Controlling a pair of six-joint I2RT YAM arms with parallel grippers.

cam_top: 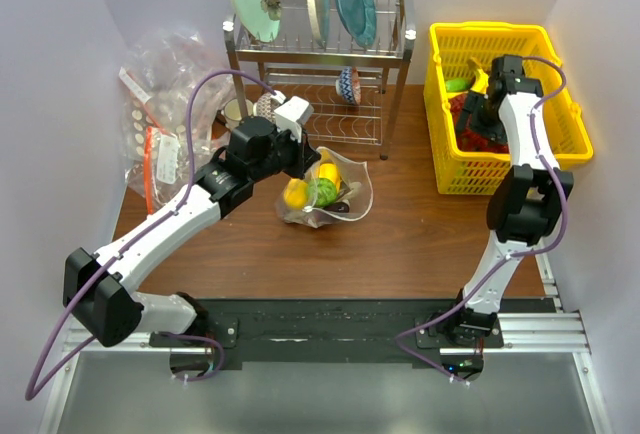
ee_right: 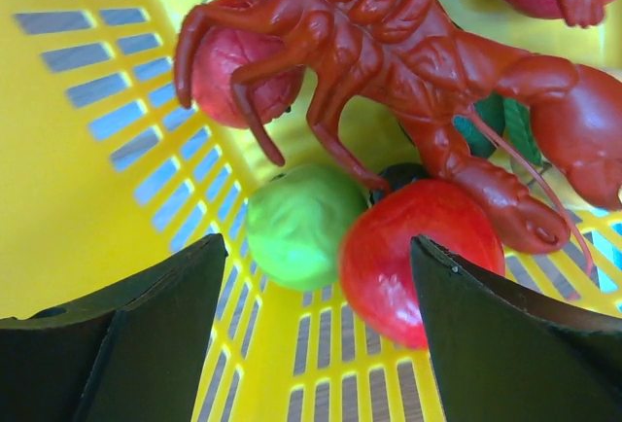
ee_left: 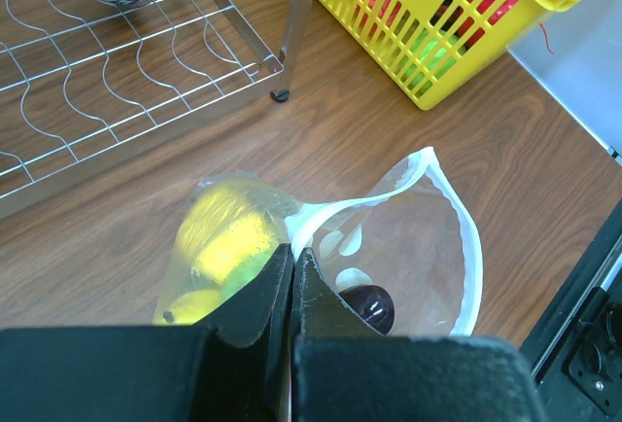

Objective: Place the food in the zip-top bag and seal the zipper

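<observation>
The zip top bag [cam_top: 355, 199] stands on the table holding yellow food [cam_top: 328, 172], a green round item [cam_top: 322, 191] and a dark one [ee_left: 366, 307]. My left gripper is shut at the bag's white zipper rim; anything thin between its fingers is hard to see. My right gripper is open inside the yellow basket [cam_top: 442, 169], over a green item [ee_right: 299, 223] and a red one [ee_right: 418, 266], with a red lobster [ee_right: 389, 43] and other toy food around them.
A steel dish rack [cam_top: 385, 144] with plates and bowls stands behind the bag. Loose plastic bags [cam_top: 160, 124] lie at the left. The table between bag and basket is clear.
</observation>
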